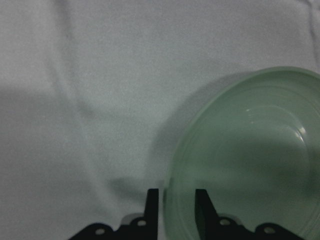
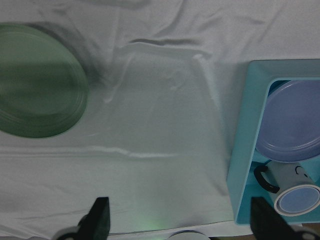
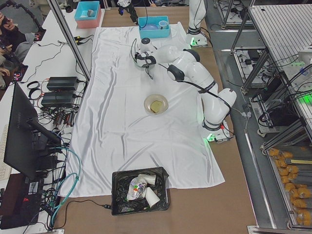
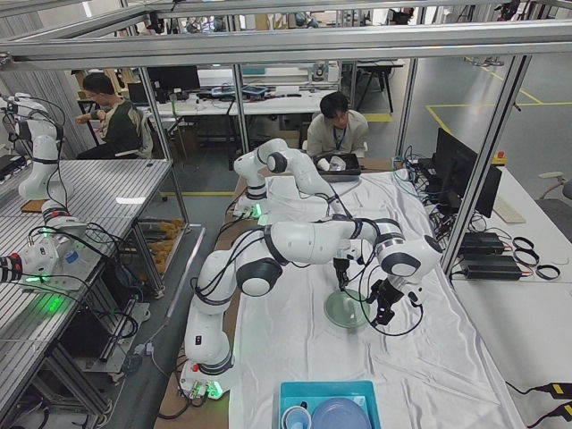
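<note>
A green plate [image 4: 345, 309] lies on the white cloth. In the left wrist view, my open left gripper is at its rim [image 1: 235, 95], one finger either side. My right gripper is open over the cloth, between the green plate [image 2: 37, 80] and a blue bin [image 2: 242, 140] holding a blue plate [image 2: 290, 120] and a mug [image 2: 295, 200]. In the camera left view, a round dish [image 3: 147, 104] with a yellowish piece in it sits mid-cloth; the arms hide the area beyond it.
A black lined bin [image 3: 117, 190] with white items stands at one end of the cloth, the blue bin [image 3: 154, 31] at the other. Monitors and cables line one side. The cloth between dish and black bin is clear.
</note>
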